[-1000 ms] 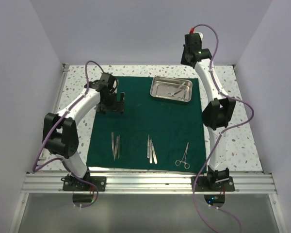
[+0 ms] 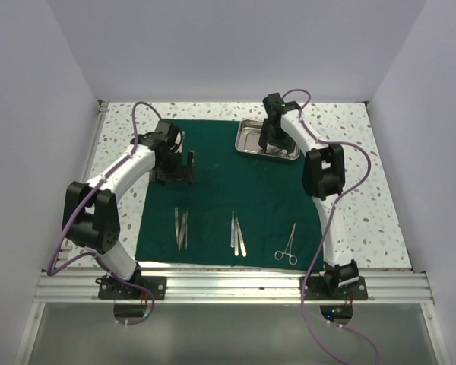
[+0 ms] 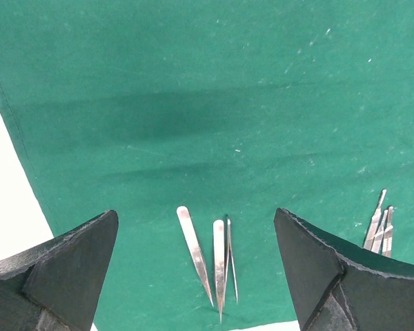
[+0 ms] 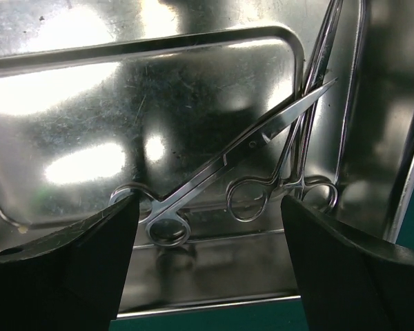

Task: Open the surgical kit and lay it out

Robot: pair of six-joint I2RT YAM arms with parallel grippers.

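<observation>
The steel tray (image 2: 247, 140) lies at the back right of the green cloth (image 2: 213, 179). Inside it, in the right wrist view, are scissors (image 4: 252, 143) crossing over a clamp (image 4: 316, 89) with ring handles. Over the tray my right gripper is open, its fingers (image 4: 345, 255) apart on either side of the ring handles, nothing held. My left gripper (image 2: 176, 181) hangs open and empty above the cloth's left side. Tweezers (image 3: 219, 265) lie at front left, slim handles (image 2: 236, 236) at front centre, another ring-handled clamp (image 2: 289, 247) at front right.
A speckled white table (image 2: 365, 220) borders the cloth. The cloth's middle is bare. A metal rail (image 2: 235, 277) runs along the table's front edge. Purple cables (image 2: 342, 194) trail from both arms.
My right gripper has come from behind the tray, forward and left, until it stands over the tray's right part. The left arm has barely shifted. The laid-out tools have stayed put.
</observation>
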